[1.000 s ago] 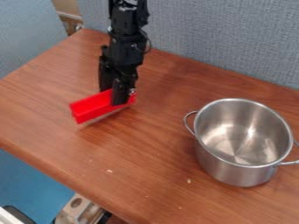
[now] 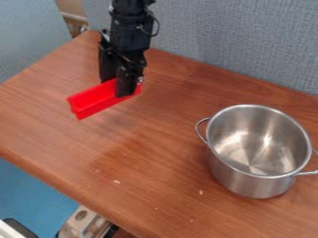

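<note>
My black gripper (image 2: 122, 74) is at the upper middle of the camera view, shut on a red block (image 2: 97, 99), a long bar that sticks out from the fingers toward the lower left and is held above the wooden table (image 2: 137, 167). A steel pot (image 2: 255, 158) with two loop handles stands on the right of the table, apart from the block and gripper.
Grey padded walls (image 2: 236, 42) line the back and left of the table. The middle and lower left of the tabletop are clear. The table's front left edge drops to a blue area with some metal hardware (image 2: 84, 223).
My gripper and the red block have moved up and slightly left over the last second. The pot is unchanged.
</note>
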